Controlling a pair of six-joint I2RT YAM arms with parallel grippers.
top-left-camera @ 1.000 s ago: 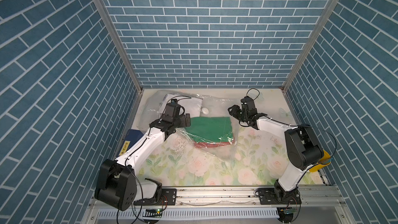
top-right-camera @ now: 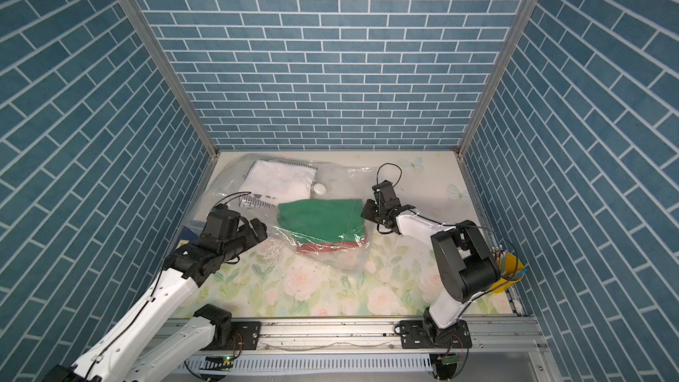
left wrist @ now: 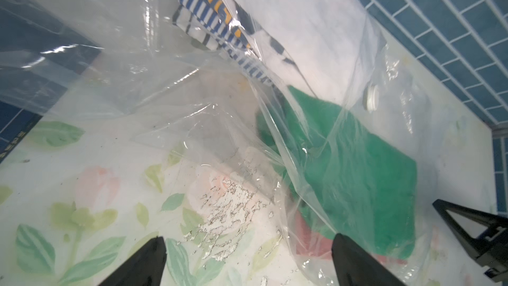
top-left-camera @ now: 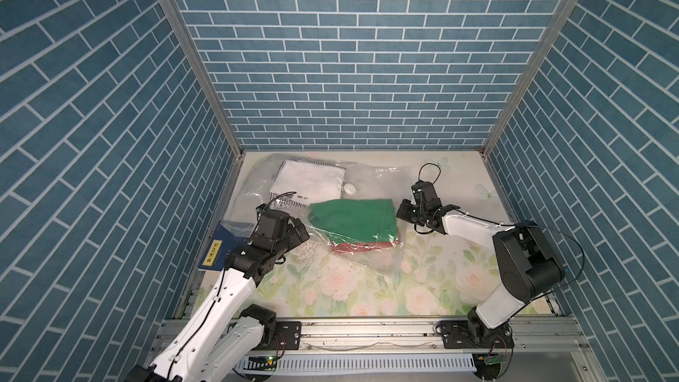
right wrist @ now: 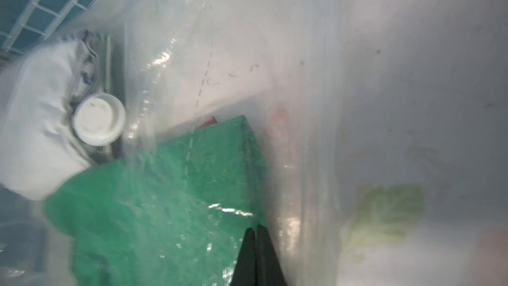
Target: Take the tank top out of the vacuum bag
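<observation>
A clear vacuum bag (top-left-camera: 378, 177) lies flat across the back and middle of the table. Inside it are a folded green garment (top-left-camera: 353, 220) with a red edge (top-left-camera: 364, 246) below, and a folded white garment (top-left-camera: 307, 181) with striped trim. Which one is the tank top I cannot tell. My left gripper is open above the table at the bag's front left, with nothing between its fingers. My right gripper is shut, nothing showing between its fingertips, over the right end of the green garment near the bag's right edge; contact cannot be judged.
A white round valve cap (top-left-camera: 349, 189) sits on the bag. A dark blue book (top-left-camera: 220, 246) lies at the left, partly by the bag's edge. A yellow container (top-right-camera: 507, 272) stands at the right wall. The flowered table front is free.
My left gripper has pulled back from over the white garment toward the front left. My right gripper has come forward along the bag's right side. The garments have not moved.
</observation>
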